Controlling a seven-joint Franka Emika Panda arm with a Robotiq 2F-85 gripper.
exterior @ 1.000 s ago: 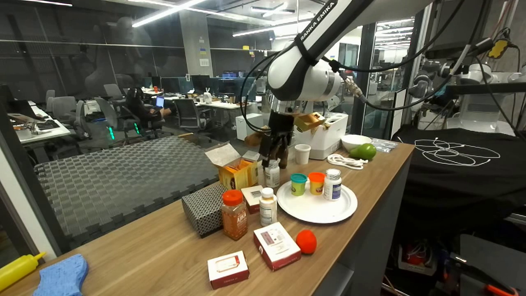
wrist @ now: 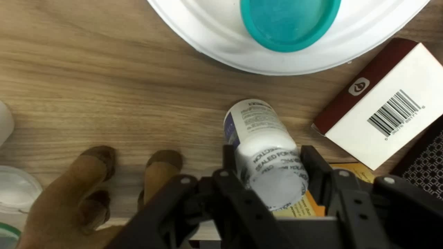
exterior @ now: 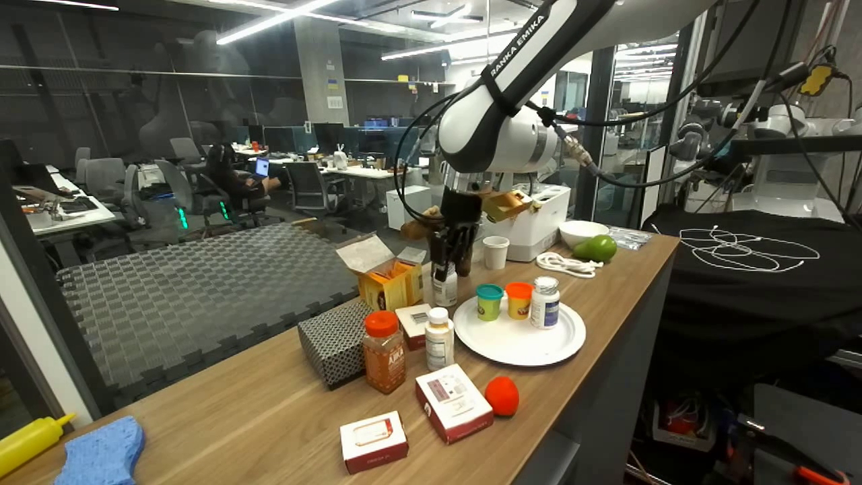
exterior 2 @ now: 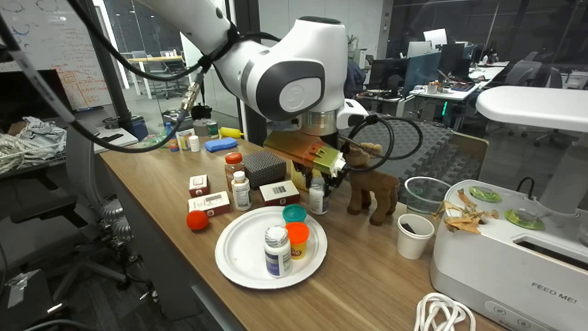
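Between the black fingers of my gripper is a white pill bottle [wrist: 265,128] with a clear, printed seal over its cap. The fingers are shut on its upper part, one finger on each side. In exterior view 2 this bottle [exterior 2: 318,197] stands upright on the wooden table behind the plate; it seems to touch the tabletop. Exterior view 1 shows the bottle [exterior: 445,289] partly covered by the fingers. The white plate [exterior 2: 237,259] carries a teal-lidded tub [exterior: 489,302], an orange-lidded tub [exterior: 518,300] and another white pill bottle [exterior: 545,304].
Close by are a brown plush animal [exterior 2: 375,185], an open yellow box [exterior: 388,287] and a red-and-white box [wrist: 386,103]. A third white bottle [exterior: 438,339], an orange-lidded jar [exterior: 384,353] and a red ball [exterior: 502,396] stand nearer the front. A paper cup [exterior 2: 414,237] stands beside the plush.
My gripper has come down slightly over the bottle, and its fingers now cover the bottle's top. The objects on the table appear unmoved.
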